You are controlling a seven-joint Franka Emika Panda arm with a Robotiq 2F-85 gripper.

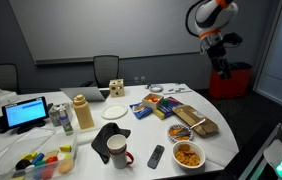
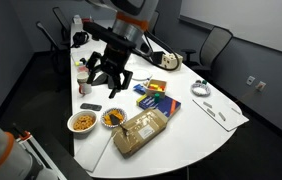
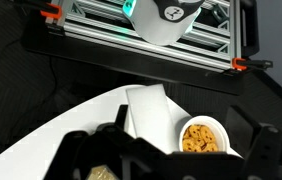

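Note:
My gripper [image 1: 221, 70] hangs high above the right side of the table, well clear of everything on it. Its fingers stand apart with nothing between them. In exterior view 2 the gripper [image 2: 107, 84] appears over the far part of the table. A white bowl [image 1: 188, 155] of orange snacks stands at the table's front edge; the wrist view shows the same bowl [image 3: 203, 137] at lower right, partly behind the dark gripper parts. Beside it lies a small plate [image 2: 113, 118] of snacks, and a flat brown package [image 2: 141, 132] rests farther right.
A white mug [image 1: 118, 152], a dark remote [image 1: 156, 156] and a black cloth [image 1: 111, 136] lie left of the bowl. Behind are a tray of colourful items [image 1: 161, 103], a tan bottle [image 1: 83, 112] and a tablet [image 1: 25, 114]. The table's right end has a flat white object lying on it.

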